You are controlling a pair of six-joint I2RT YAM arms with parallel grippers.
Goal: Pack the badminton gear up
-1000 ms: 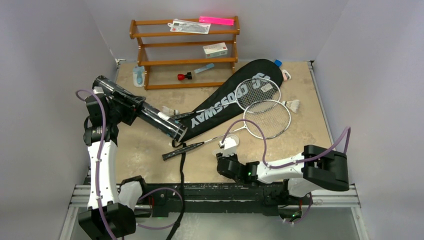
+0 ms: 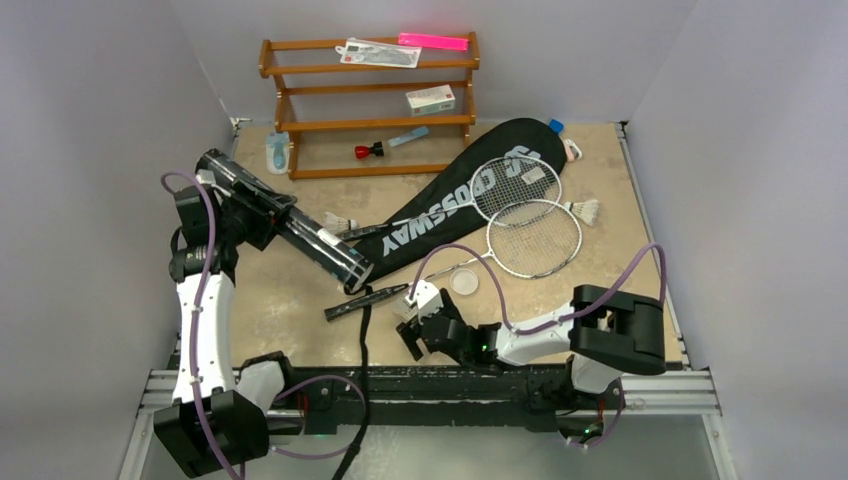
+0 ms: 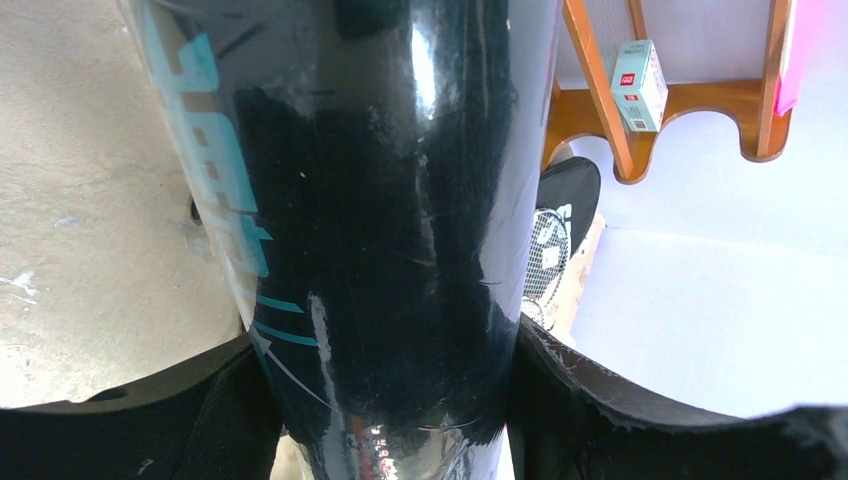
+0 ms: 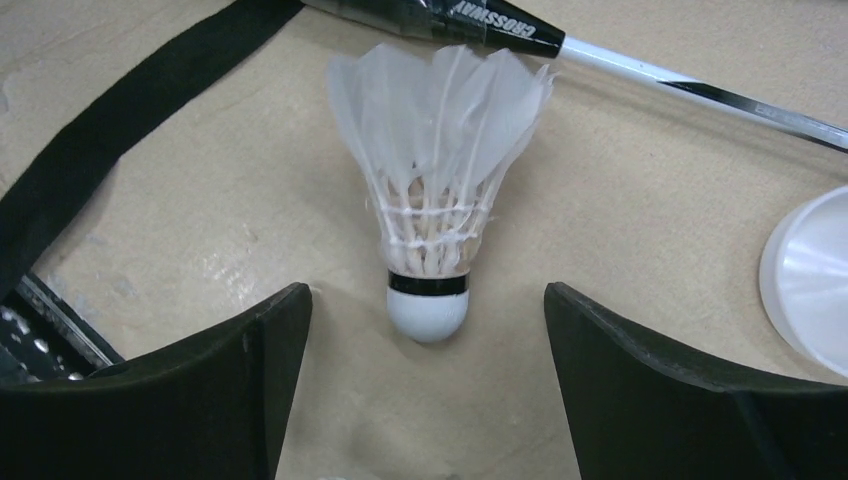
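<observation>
A dark shuttlecock tube (image 2: 325, 248) slants over the left of the table, and my left gripper (image 2: 262, 212) is shut around its middle; in the left wrist view the tube (image 3: 390, 200) fills the space between the fingers. My right gripper is partly open. Between its fingers, touching neither, lies a white shuttlecock (image 4: 430, 190) with its cork toward me. A racket handle (image 4: 480, 22) and a round white lid (image 4: 815, 280) lie around it. Two rackets (image 2: 535, 240) overlap the black bag (image 2: 440, 200). More shuttlecocks lie at the right (image 2: 585, 211) and near the bag (image 2: 340, 222).
A wooden rack (image 2: 375, 125) stands at the back, holding a small box (image 2: 431, 100) and a pink case (image 2: 433, 41). A black strap (image 2: 364, 345) runs over the front edge. Bare table shows at front right.
My right gripper has moved left, away from the white lid, and its fingers have opened wider. The left gripper and tube have shifted slightly right.
</observation>
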